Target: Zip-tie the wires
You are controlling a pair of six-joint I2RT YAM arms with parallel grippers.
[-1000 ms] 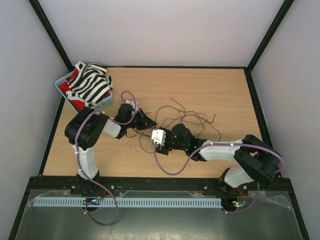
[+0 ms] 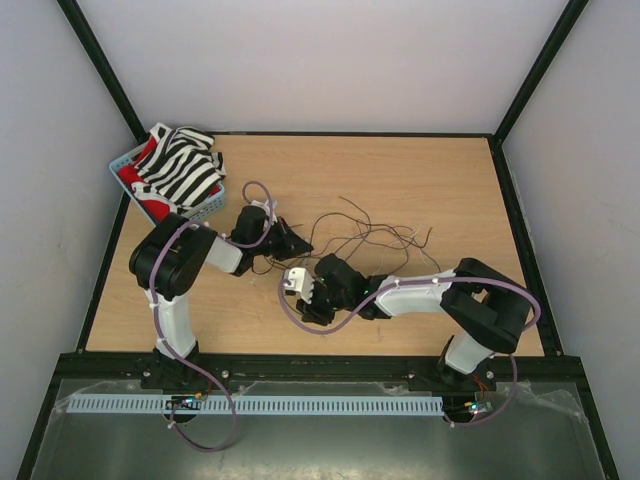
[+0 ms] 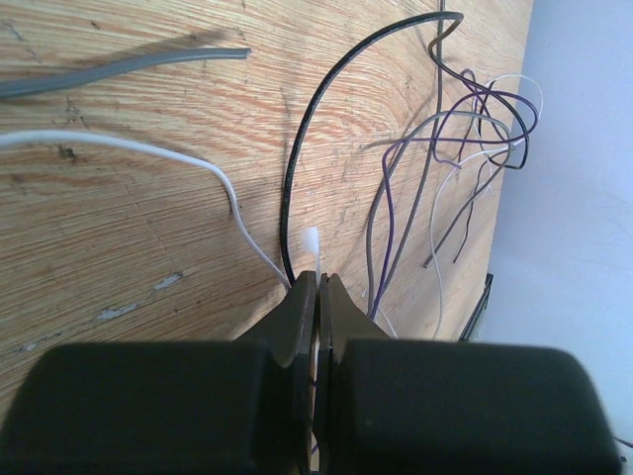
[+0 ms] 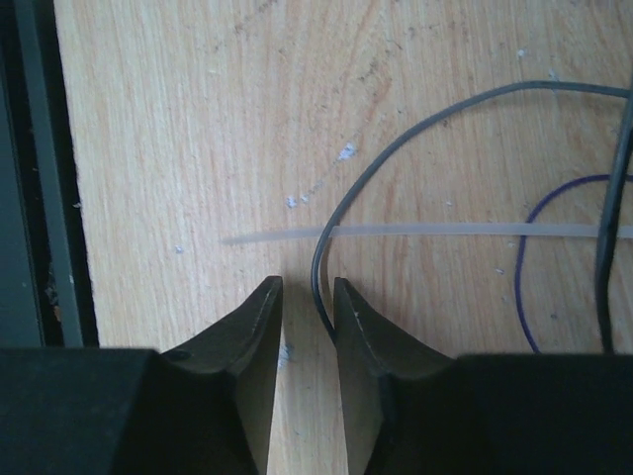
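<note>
Tangled black, grey, white and purple wires lie on the wooden table. My left gripper is shut over the wires, a thin white strip with a small head standing at its tips. In the right wrist view my right gripper is low over the table, part open, with a dark grey wire running between or just behind its fingertips. A translucent zip tie crosses behind that wire.
A blue basket with striped and red cloth sits at the back left. The back middle and right of the table are clear. A dark frame edge borders the table beside my right gripper.
My right gripper has moved left and toward the table's front edge over the last second. The left arm has stayed in place.
</note>
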